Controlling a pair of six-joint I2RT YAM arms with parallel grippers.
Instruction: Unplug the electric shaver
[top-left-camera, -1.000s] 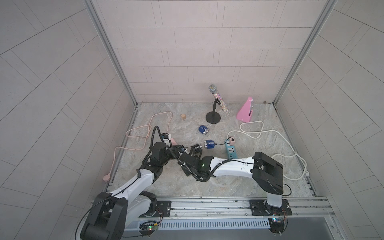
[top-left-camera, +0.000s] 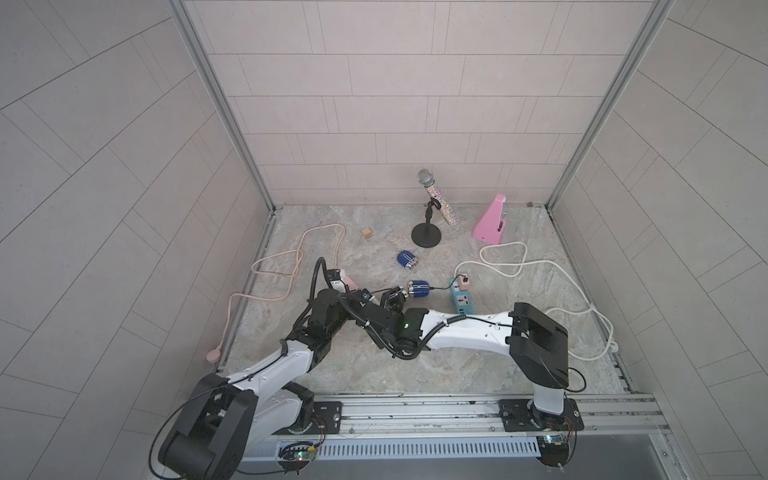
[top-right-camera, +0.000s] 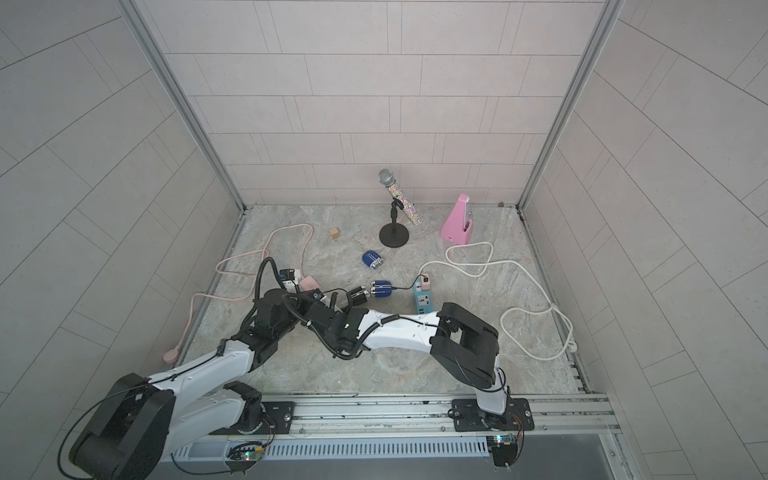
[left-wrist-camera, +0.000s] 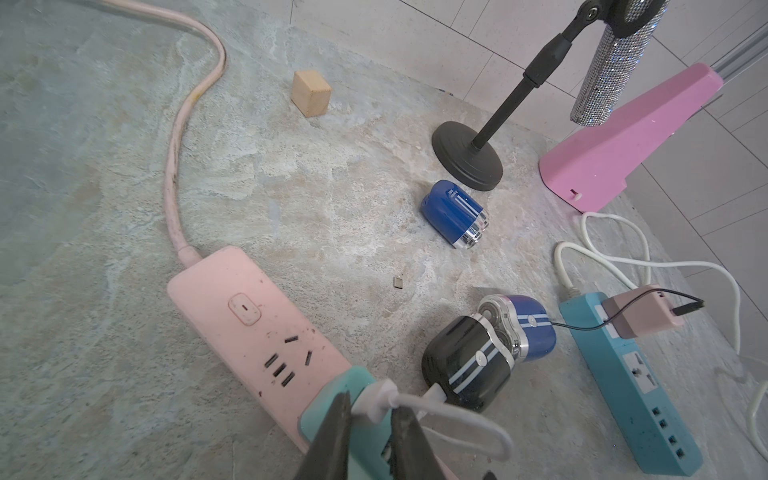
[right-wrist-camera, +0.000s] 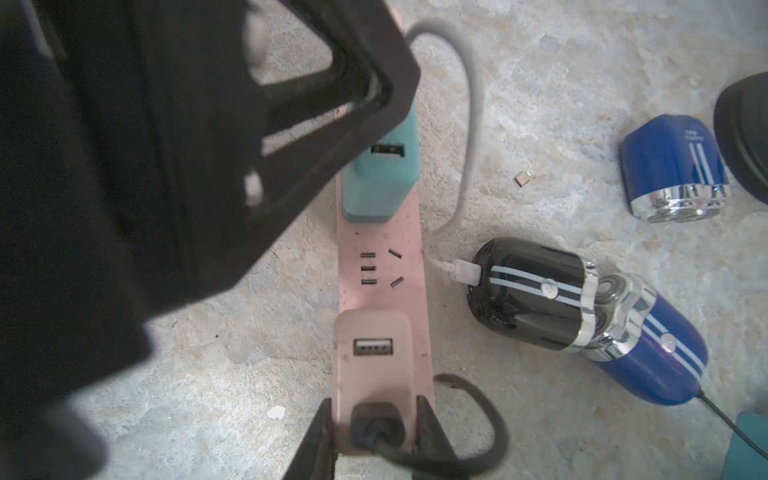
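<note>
A black shaver (right-wrist-camera: 528, 292) lies beside the pink power strip (right-wrist-camera: 380, 240), a white cable running from it. In the left wrist view my left gripper is shut on that cable's white plug (left-wrist-camera: 373, 398), at the teal charger (left-wrist-camera: 320, 412). The right wrist view shows my right gripper shut on a beige charger (right-wrist-camera: 373, 336) on the strip, with a dark cable plugged into it. A blue shaver (right-wrist-camera: 656, 352) touches the black one; another blue shaver (right-wrist-camera: 672, 168) lies farther back.
A blue power strip (left-wrist-camera: 624, 384) with a pink charger stands to the right. A microphone stand (left-wrist-camera: 468, 156), pink metronome (left-wrist-camera: 608, 136) and wooden block (left-wrist-camera: 312, 92) are at the back. Both arms crowd closely at centre-left.
The left arm has shifted slightly in the top left view, and the right arm has moved slightly too. The shavers lie as before.
</note>
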